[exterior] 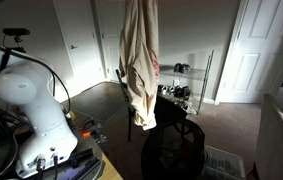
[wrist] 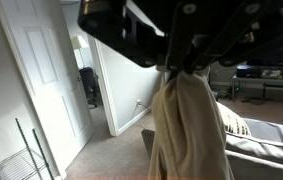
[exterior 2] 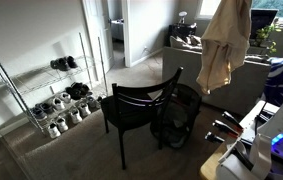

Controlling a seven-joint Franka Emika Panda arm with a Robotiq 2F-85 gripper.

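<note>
A beige cloth [exterior: 139, 65] hangs long and loose from above the top edge of exterior view 1. In exterior view 2 the same cloth [exterior 2: 224, 50] hangs at the upper right, its lower edge in the air. My gripper shows dark at the top of the wrist view, shut on the bunched upper part of the cloth [wrist: 189, 125]. The cloth's folds hide the fingertips in part. Both exterior views leave the gripper out of frame.
A black chair [exterior 2: 141, 108] stands beside a dark open bin [exterior 2: 193, 98] on the carpet. Behind it is a wire shoe rack [exterior 2: 51, 78]. A grey sofa [exterior 2: 186, 63] and a wooden tabletop [exterior 2: 214, 162] flank the bin.
</note>
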